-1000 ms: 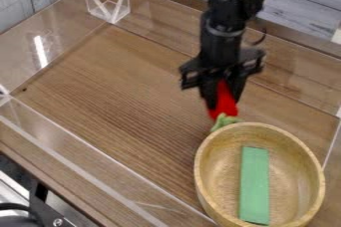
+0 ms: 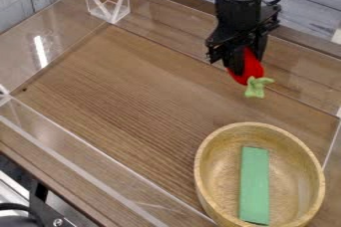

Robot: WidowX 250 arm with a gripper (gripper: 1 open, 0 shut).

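Observation:
The black gripper is at the upper right of the camera view, shut on a red object with a pale green tip that hangs from it above the wooden table. Its fingertips are partly hidden by the object and the arm.
A pale wooden bowl at the lower right holds a green bar. A clear bracket-like piece stands at the upper left. The middle and left of the table are clear, with transparent edging along the sides.
The gripper with the red object has moved up and back, away from the bowl, toward the rear right of the table. The bowl and green bar stayed where they were.

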